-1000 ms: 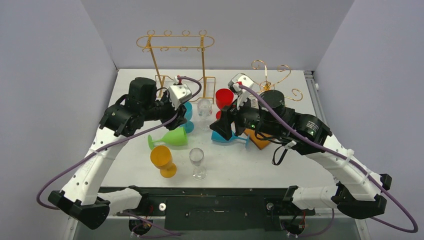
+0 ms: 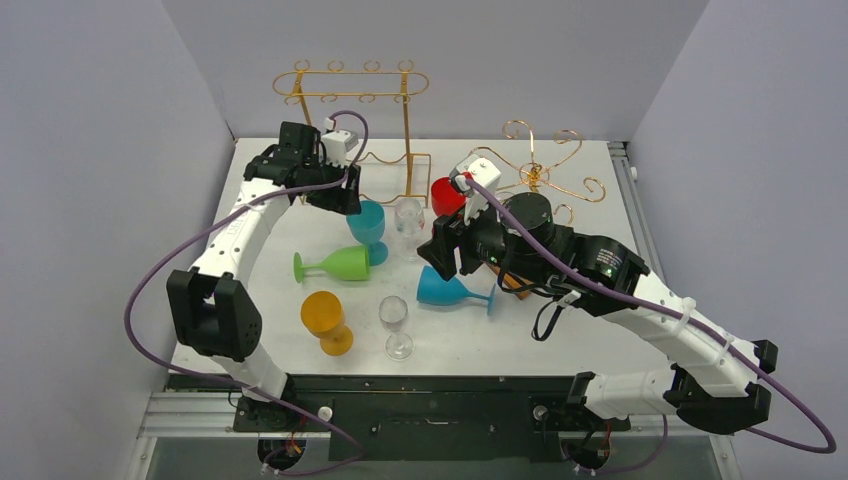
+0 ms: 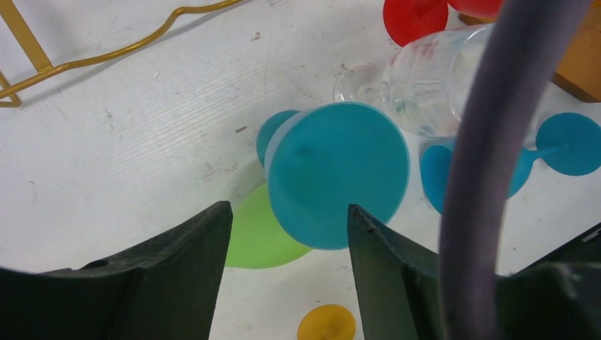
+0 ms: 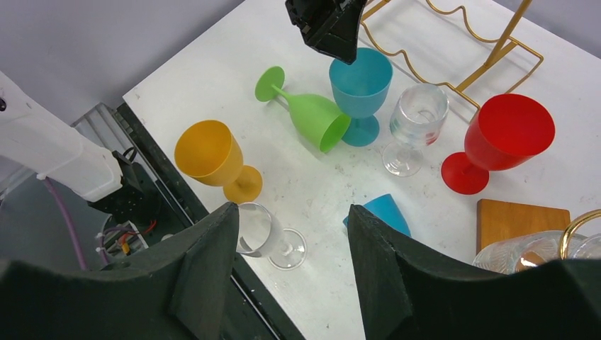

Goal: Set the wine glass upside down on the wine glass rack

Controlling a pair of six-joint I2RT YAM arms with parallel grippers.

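A teal wine glass (image 2: 367, 221) stands upright in front of the empty gold rack (image 2: 407, 140). My left gripper (image 2: 350, 198) is at its back left, above the table; in the left wrist view its fingers (image 3: 205, 248) are apart, with the teal glass's open mouth (image 3: 340, 173) showing beyond them. My right gripper (image 2: 443, 258) hangs open over a blue glass (image 2: 440, 288) lying on its side. Nothing is between the right fingers. A green glass (image 2: 347, 264) lies beside the teal one's foot.
Upright glasses stand around: clear (image 2: 409, 216), red (image 2: 447, 194), orange (image 2: 325, 318) and another clear one (image 2: 393, 316). A curled gold stand (image 2: 533, 175) is at the back right, with a clear glass (image 4: 521, 251) by its ring. A wooden block (image 4: 521, 219) lies below.
My left gripper has drawn back toward the rack. Under my right gripper, the blue glass has shifted slightly toward the front. The right arm has moved only a little.
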